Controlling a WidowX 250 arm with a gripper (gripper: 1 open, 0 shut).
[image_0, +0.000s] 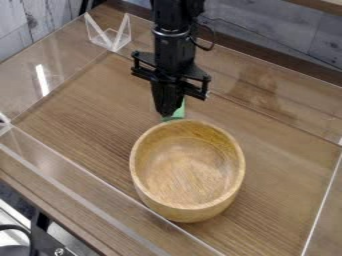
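My black gripper (170, 88) hangs in the upper middle of the camera view, directly over a green block (175, 114), which it mostly hides; only the block's lower part shows, just behind the rim of a round tan bowl (187, 171). Whether the fingers are open or shut, or touch the block, I cannot tell.
The wooden tabletop (80, 130) is mostly clear to the left and right. A clear plastic object (114, 29) stands at the top left edge. Dark cables lie at the bottom left corner.
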